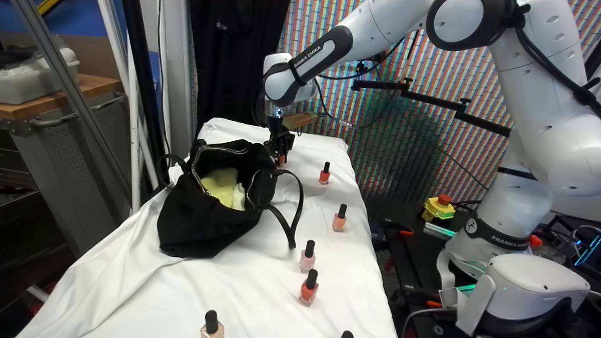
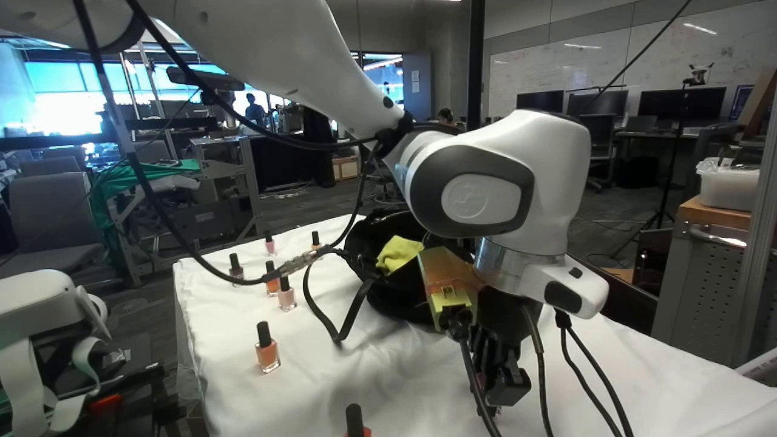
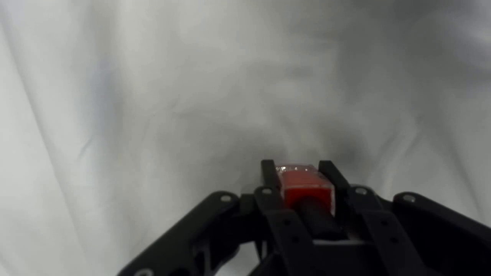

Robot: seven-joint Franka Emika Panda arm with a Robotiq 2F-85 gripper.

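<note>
My gripper is shut on a red nail polish bottle (image 3: 307, 181), whose glass body sits between the two black fingers with its black cap toward me. In exterior view 1 the gripper (image 1: 280, 151) is at the far part of the table, just behind the black bag (image 1: 188, 225); a little of the red bottle (image 1: 280, 161) shows below it. Whether the bottle touches the cloth is hard to tell. The bag stands open, with yellow cloth (image 1: 221, 185) inside. Exterior view 2 shows the gripper (image 2: 495, 386) from behind, its fingertips partly hidden.
Several other polish bottles stand upright along the table, among them a red one (image 1: 324, 173), a peach one (image 1: 339, 218) and a pale pink one (image 1: 307, 257). The bag's strap (image 1: 294, 225) trails over the white cloth (image 1: 248, 287). Bare cloth surrounds the gripper in the wrist view.
</note>
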